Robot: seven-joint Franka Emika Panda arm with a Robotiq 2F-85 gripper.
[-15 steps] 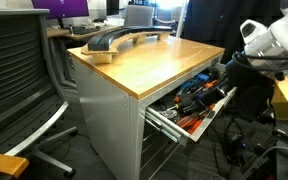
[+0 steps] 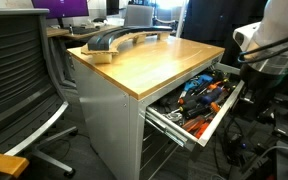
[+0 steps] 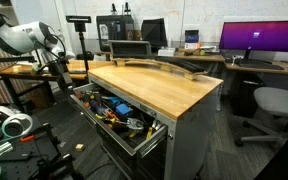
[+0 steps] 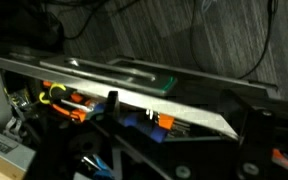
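Observation:
A drawer (image 2: 212, 129) full of tools is pulled out from the grey cabinet (image 2: 112, 125). Its pale front edge (image 4: 174, 103) crosses the wrist view on a slant. My gripper (image 2: 250, 88) is at the drawer's far front corner, at the right in exterior view 1. In exterior view 2 the gripper (image 3: 64, 90) appears at the drawer's left end. Dark fingers (image 4: 111, 106) show on either side of the front edge in the wrist view, spread apart. The fingers are open, with no held object visible; whether they touch the drawer, I cannot tell.
The wooden cabinet top (image 3: 149, 88) carries a long dark curved piece (image 3: 164, 66). An office chair (image 2: 24, 80) stands left of the cabinet in exterior view 1. Cables (image 2: 246, 150) lie on the dark floor before the drawer. A small tan block (image 3: 80, 148) is on the floor.
My arm has drawn back from above the tools to the right in exterior view 1, to the drawer's front side. The drawer is farther out now than about a second ago.

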